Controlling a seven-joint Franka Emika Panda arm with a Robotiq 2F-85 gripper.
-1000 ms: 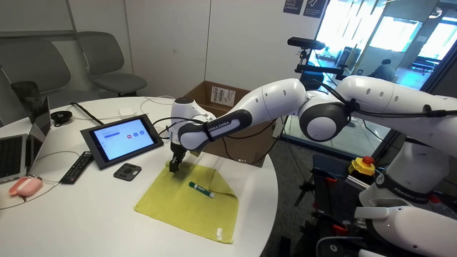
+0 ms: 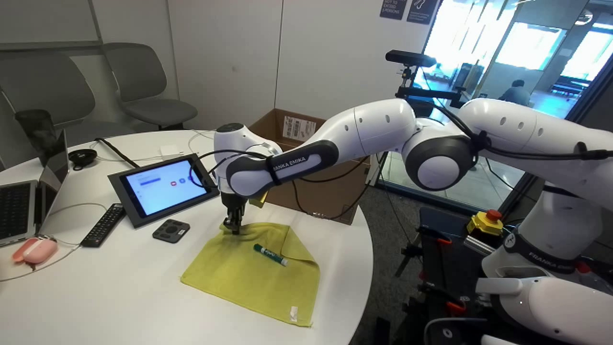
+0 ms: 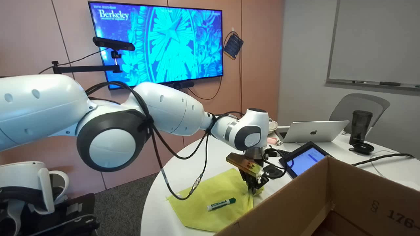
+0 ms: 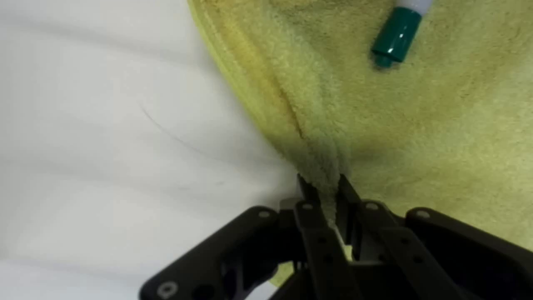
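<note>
A yellow-green cloth (image 2: 253, 281) lies mostly flat on the white table, one of its corners folded over on the right. On top of it rests a green and white marker (image 2: 270, 255), which also shows in exterior view 2. My gripper is shut on a bunched part of the cloth (image 4: 320, 145) near its far edge. Creases run from the fingers into the fabric. The green end of the marker (image 4: 398, 35) and part of its white body are visible in the wrist view.
A large cardboard box (image 2: 322, 189) stands close behind the cloth. A tablet (image 2: 166, 185), a small black keypad (image 2: 171, 230), a remote (image 2: 103, 224) and a laptop (image 2: 28, 204) occupy the table's left side. The table's front left (image 2: 109, 299) is bare.
My gripper has moved slightly and its wrist has shifted left in exterior view 1. The cloth around the fingers is now gathered and wrinkled; the marker has stayed put.
</note>
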